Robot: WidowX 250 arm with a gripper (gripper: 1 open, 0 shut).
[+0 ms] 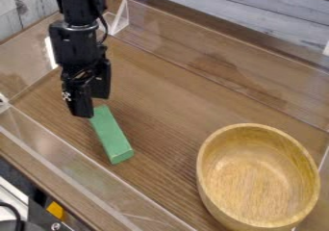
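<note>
The black gripper (83, 95) hangs at the left of the wooden surface, fingers pointing down and apart, open, with no object seen between them. Just below and right of it lies a long green block (111, 136), flat on the wood and angled toward the front.
A large yellow wooden bowl (257, 172) sits at the front right. The middle and back of the wooden surface (193, 62) are bare. A clear rim runs along the left and front edge, with dark cables beyond at the lower left.
</note>
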